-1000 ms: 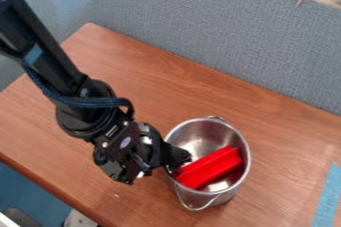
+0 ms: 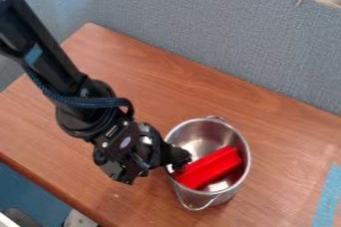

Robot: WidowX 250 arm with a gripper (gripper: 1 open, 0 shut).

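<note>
A red block lies tilted inside a small metal pot with a wire handle, on the right half of the wooden table. My black gripper reaches from the upper left to the pot's left side, its tip at or just inside the rim, beside the red object's lower left end. The fingers are small and dark here, so their grip on anything is hard to make out.
A grey padded panel runs along the back of the table. A blue tape strip lies at the right. The table is clear behind the pot.
</note>
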